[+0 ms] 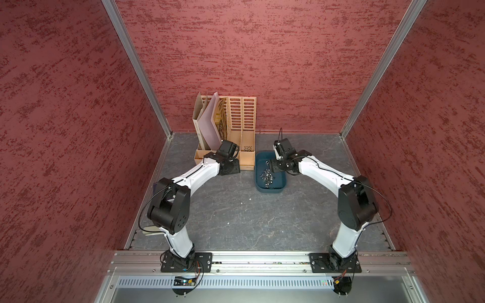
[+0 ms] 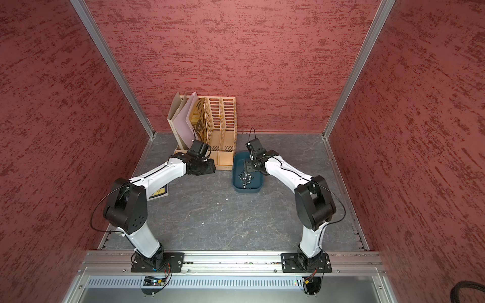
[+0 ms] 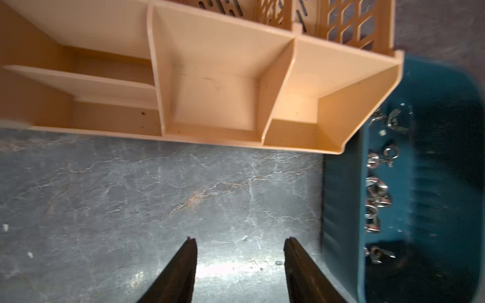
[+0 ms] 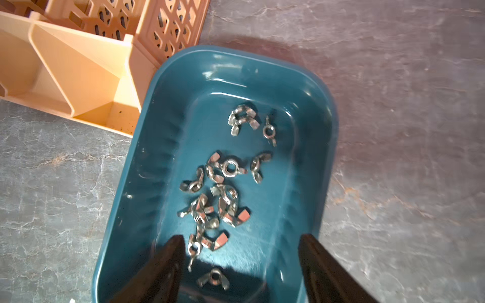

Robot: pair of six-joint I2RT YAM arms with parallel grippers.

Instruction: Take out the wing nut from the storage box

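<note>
Silvery wing nuts (image 4: 229,197) lie scattered on the floor of a blue storage box (image 4: 323,166), several of them clustered in its middle. Over this box hangs my right gripper, its fingers wide apart with nothing between them; in the top right view it covers the box's right part. My left gripper is open and empty above the bare table, left of the box and in front of the wooden organizer. The left wrist view shows only some of the wing nuts (image 3: 376,192), behind the box's near wall.
A wooden organizer (image 1: 247,160) with folders (image 1: 208,121) stands against the box's left side, its front compartments empty in the left wrist view. Clear table (image 1: 242,222) stretches in front. A dark book (image 2: 159,193) lies at the left, partly behind the left arm.
</note>
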